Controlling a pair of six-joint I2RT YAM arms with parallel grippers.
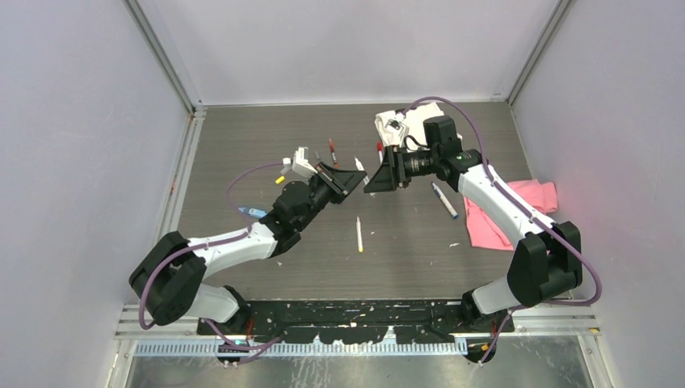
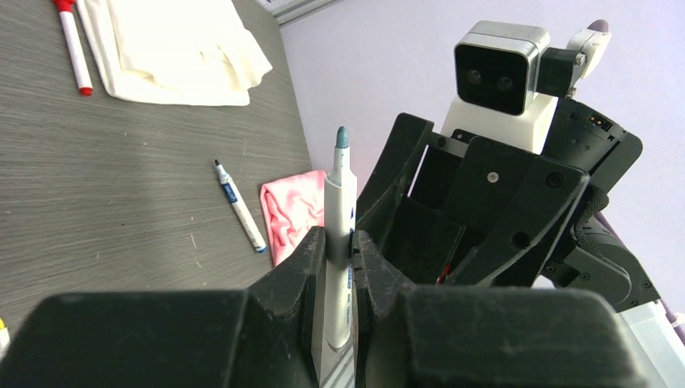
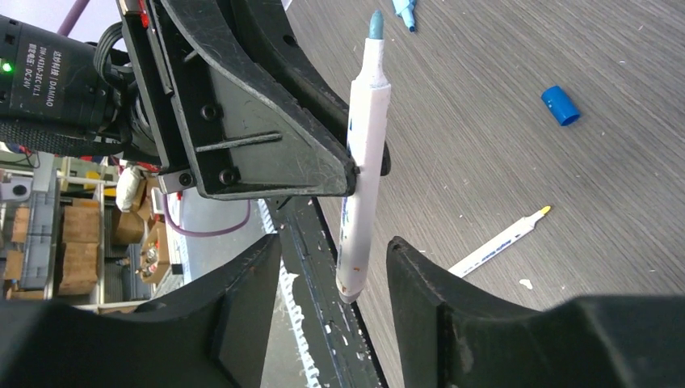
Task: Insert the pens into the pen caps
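A white marker with a teal tip (image 2: 340, 202) stands upright in my left gripper (image 1: 352, 179), whose fingers are shut on its body. My right gripper (image 1: 373, 186) faces it, part open; in the right wrist view the marker (image 3: 363, 162) rises between and beyond its fingers, apparently untouched by them. A blue cap (image 3: 560, 105) lies on the table. A yellow-tipped marker (image 1: 359, 234), a blue marker (image 1: 444, 200) and a red marker (image 2: 74, 48) lie loose around the grippers.
A folded cream cloth (image 1: 412, 121) lies at the back right, a pink cloth (image 1: 493, 218) at the right edge. The front middle of the table (image 1: 323, 267) is mostly clear.
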